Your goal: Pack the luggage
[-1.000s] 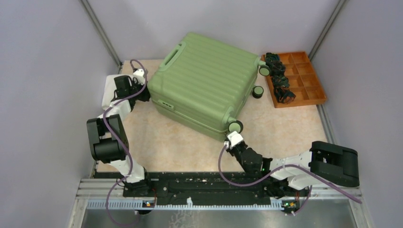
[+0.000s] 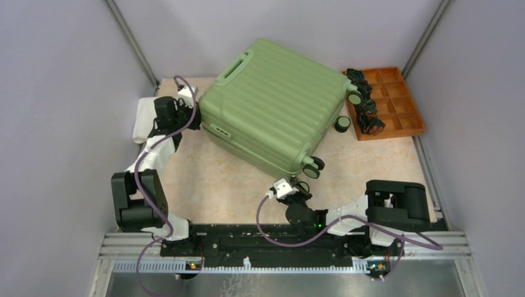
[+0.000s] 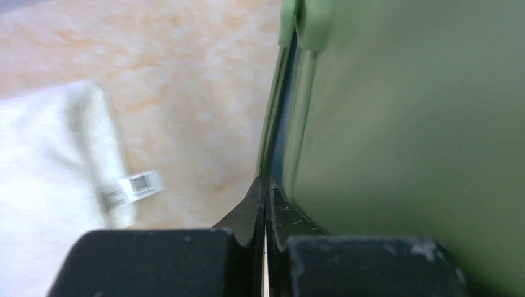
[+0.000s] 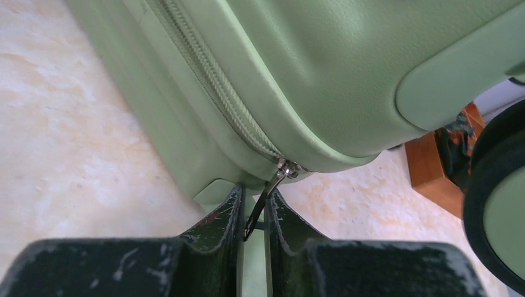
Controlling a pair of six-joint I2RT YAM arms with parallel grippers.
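Note:
A big green suitcase [image 2: 272, 105] lies tilted across the table, wheels to the right. My left gripper [image 2: 192, 124] is against its left end; in the left wrist view its fingers are shut, touching the green shell with nothing visible between them. A white folded cloth [image 3: 43, 173] lies beside it. At the suitcase's near right corner my right gripper [image 2: 296, 192] is shut on a zipper pull [image 4: 267, 195], with the zipper track [image 4: 223, 93] running away from it up the side.
An orange compartment tray [image 2: 396, 111] at the back right holds several dark coiled items [image 2: 368, 120]. The table [image 2: 210, 192] is bare in front of the suitcase and to the right below the tray.
The suitcase has shifted slightly right over the last second. My right gripper has moved left and down in the top view; my left gripper has moved a little with the suitcase.

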